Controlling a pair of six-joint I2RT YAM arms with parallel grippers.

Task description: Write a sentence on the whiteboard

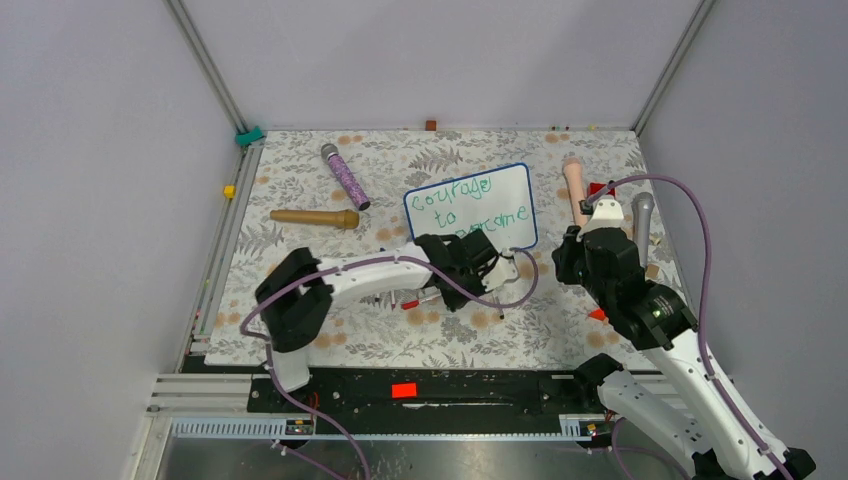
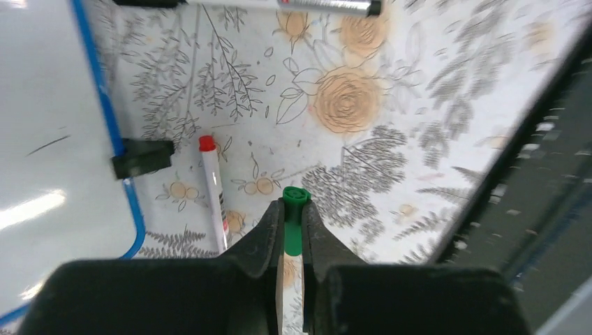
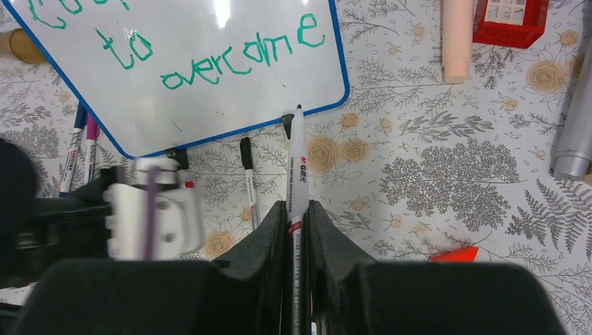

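Note:
The whiteboard (image 1: 470,200) bears green handwriting, "courage to overcome", readable in the top and right wrist views. My left gripper, low at the board's near side, is shut on a green pen end (image 2: 294,227), the marker's cap by its look. My right gripper is shut on a long white marker (image 3: 297,164) with a dark tip, pointing up-image toward the board's lower edge. A red-capped marker and a black-capped marker (image 3: 250,185) lie below the board, along with blue and purple markers (image 3: 91,150) to the left in the right wrist view.
A purple microphone (image 1: 345,175) and a tan one (image 1: 310,218) lie left of the board. A pink one (image 3: 457,42), a red box (image 3: 509,24) and a silver one (image 3: 576,125) lie to its right. An orange piece (image 3: 454,255) lies nearer on the right.

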